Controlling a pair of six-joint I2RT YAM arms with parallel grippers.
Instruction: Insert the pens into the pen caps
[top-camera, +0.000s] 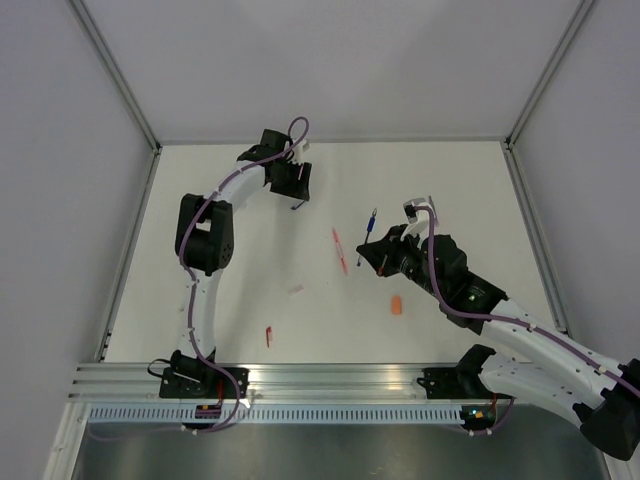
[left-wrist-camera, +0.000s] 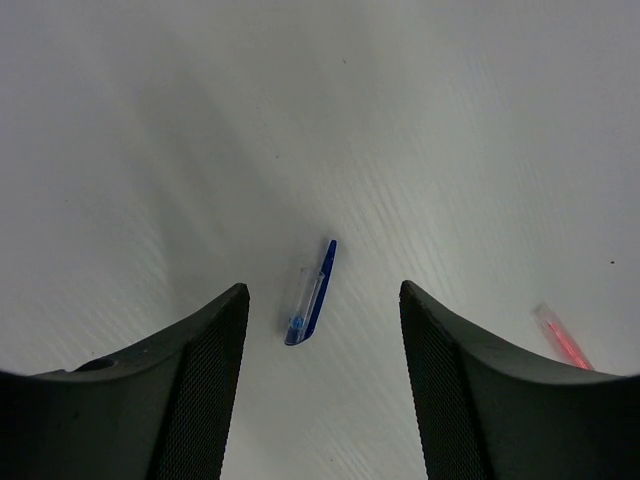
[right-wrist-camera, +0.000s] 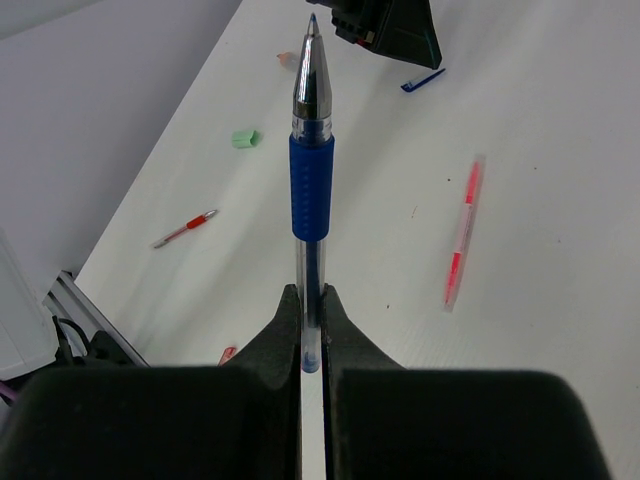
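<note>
My right gripper (top-camera: 376, 262) is shut on a blue-grip pen (right-wrist-camera: 310, 188), held upright with the tip up in the right wrist view. My left gripper is open, hovering over a small blue cap (left-wrist-camera: 318, 295) lying on the table, which sits between its fingertips in the left wrist view with nothing gripped. A pink pen (top-camera: 339, 250) lies mid-table; a red pen (right-wrist-camera: 185, 228) shows on the table in the right wrist view.
An orange piece (top-camera: 396, 304) lies near the right arm, a small red item (top-camera: 269, 336) near the front, and a green piece (right-wrist-camera: 245, 138) shows in the right wrist view. The back right of the table (top-camera: 470, 180) is clear.
</note>
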